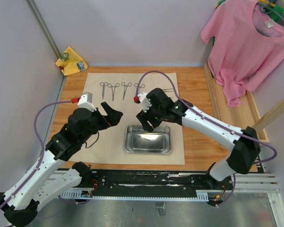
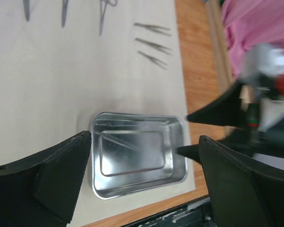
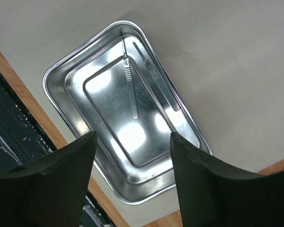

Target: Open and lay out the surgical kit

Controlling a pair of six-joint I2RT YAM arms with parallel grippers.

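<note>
A steel tray (image 1: 147,144) lies on the beige cloth (image 1: 99,151). In the right wrist view it holds thin instruments, including a scalpel handle (image 3: 131,90) and a second handle (image 3: 163,87). Scissor-like clamps (image 1: 113,90) stand in a row at the back of the cloth, with several tweezers (image 2: 154,46) to their right. My left gripper is raised left of the tray, open and empty. My right gripper is above the tray, fingers apart, nothing visible between them.
A pink shirt (image 1: 246,47) hangs at the right over a wooden frame (image 1: 213,94). A yellow cloth (image 1: 73,64) sits at the back left corner. The cloth's left part is clear.
</note>
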